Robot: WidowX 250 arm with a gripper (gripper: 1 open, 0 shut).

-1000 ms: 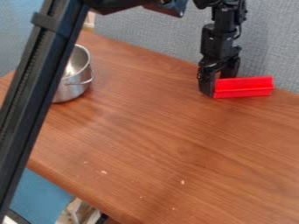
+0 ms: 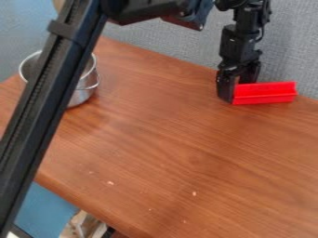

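Observation:
My black gripper (image 2: 228,85) points down at the back right of the wooden table, at the left end of a red rectangular object (image 2: 265,93) that lies near the grey backdrop. Whether its fingers are apart or closed on the red piece is hard to tell at this size. A steel pot (image 2: 85,85) stands at the left, partly hidden behind the black arm.
The middle and front of the wooden table (image 2: 174,167) are clear apart from small specks. A grey fabric wall (image 2: 168,46) runs along the back. Blue surface shows past the table's left edge.
Since a second ago the gripper and the red object have shifted slightly to the right. Little differs from the frame about a second ago.

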